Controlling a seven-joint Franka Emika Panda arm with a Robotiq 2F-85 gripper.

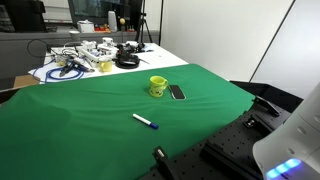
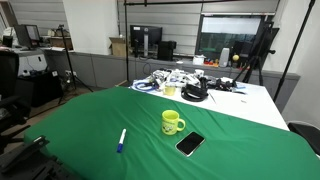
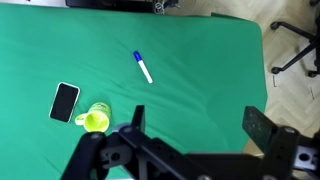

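In the wrist view my gripper is open, its black fingers (image 3: 138, 120) wide apart with only green cloth showing between them. It hangs above the table (image 3: 205, 50). A white marker with a blue cap (image 3: 143, 67) lies ahead of the fingers, apart from them. The yellow mug (image 3: 96, 118) is left of the left finger, also untouched. Beside it lies a dark phone (image 3: 64, 101) with a white edge. Exterior view 2 shows the mug (image 2: 171, 123) upright, the phone (image 2: 190, 144) flat and the marker (image 2: 122, 140) off to the left.
Cables and small gear (image 2: 185, 80) crowd a white surface behind the green cloth, with black headphones (image 2: 194, 92) among them. Another yellow cup (image 1: 106, 66) stands there. Much of the cloth is bare. A chair (image 3: 295, 45) stands beyond the table edge.
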